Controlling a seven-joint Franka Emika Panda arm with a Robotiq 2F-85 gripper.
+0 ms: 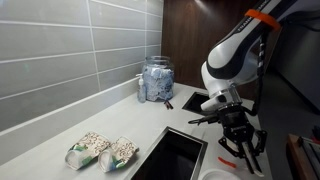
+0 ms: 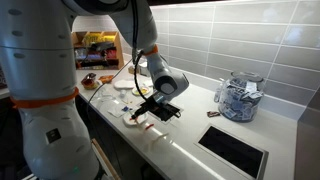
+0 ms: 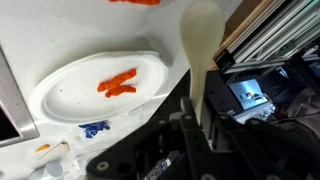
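Observation:
My gripper is shut on a pale, spoon-like utensil [image 3: 201, 35], which widens toward the top of the wrist view. Below and to the left lies a white oval plate [image 3: 60, 100] carrying red-orange pieces [image 3: 118, 83]. More red-orange material [image 3: 135, 1] rests beyond the plate's edge, at the top of the wrist view. In exterior view 1, the gripper [image 1: 252, 162] hangs low over the counter, just right of the plate [image 1: 218, 174]. Its fingertips are too small there to tell what they touch.
A dark sink basin [image 1: 172, 158] opens left of the plate. Two patterned paper cups [image 1: 86, 150] [image 1: 119, 154] lie on the counter beyond it. A large glass jar [image 1: 158, 78] and a small bottle [image 1: 141, 88] stand by the tiled wall. Bare counter [image 1: 140, 120] lies between.

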